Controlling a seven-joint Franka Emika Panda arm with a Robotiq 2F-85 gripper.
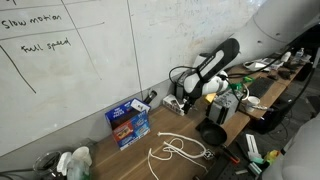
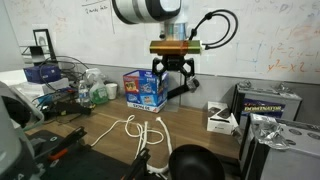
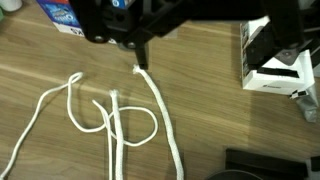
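Note:
My gripper (image 2: 173, 74) hangs over the table, its fingers apart and nothing between them. From the wrist view, the two dark fingers (image 3: 135, 38) stand wide apart above bare wood. A white rope (image 3: 116, 130) lies in loose curves on the table, below and apart from the gripper; in the first exterior view the rope (image 1: 178, 146) is left of the black pan. That black pan (image 2: 198, 160) sits near the front. Behind the gripper, a blue and red box (image 2: 143, 88) stands by the whiteboard.
A white box with a dark top (image 2: 221, 118) and a grey battery labelled DOMINATOR (image 2: 262, 105) stand to the right. A foil-covered grey block (image 2: 270, 130) is nearer the front. Bottles and cups (image 2: 97, 86) crowd the far left. Bare wood (image 1: 115, 160) shows left of the rope.

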